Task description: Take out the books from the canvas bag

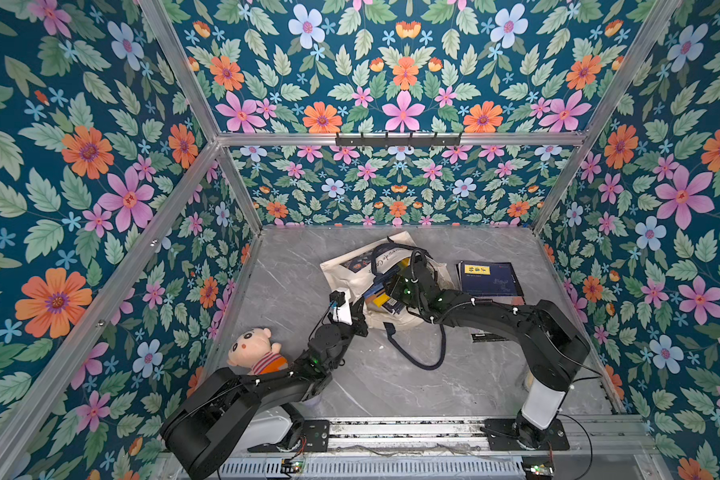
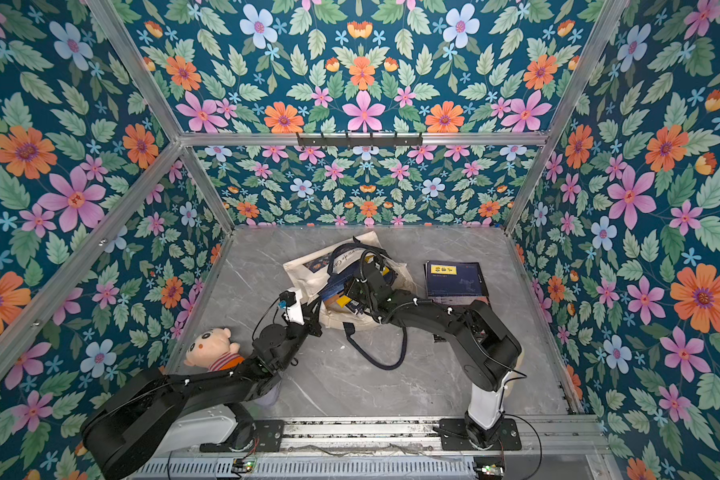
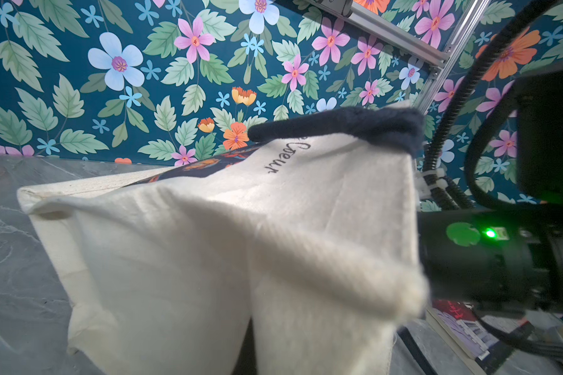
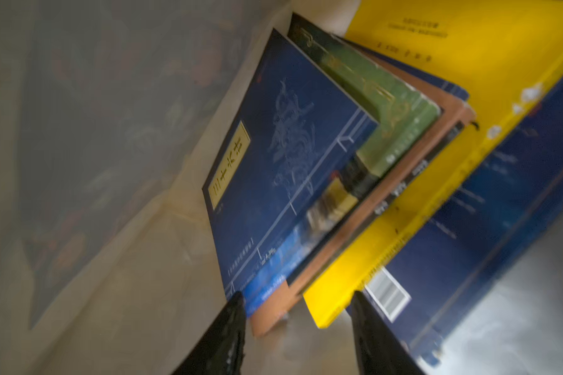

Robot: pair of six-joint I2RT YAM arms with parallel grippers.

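The cream canvas bag [image 1: 344, 276] with dark handles lies mid-table, its mouth toward me. My left gripper [image 1: 361, 310] is shut at the bag's near left edge; in the left wrist view, raised canvas [image 3: 169, 268] covers most of its fingers. In the right wrist view, the books lie stacked inside: a dark blue one [image 4: 281, 156] on top, a green one [image 4: 394, 100], a yellow one [image 4: 381, 243] and a larger blue one [image 4: 469, 250]. My right gripper is part open at the lower ends of the stack, nothing visibly held.
Other books, a dark blue one [image 1: 488, 278] on top, lie to the bag's right. A plush doll [image 1: 256, 352] sits at the left by the left arm. One dark bag handle [image 1: 428, 364] loops over the near table. Bare grey table [image 1: 392, 392] lies in front.
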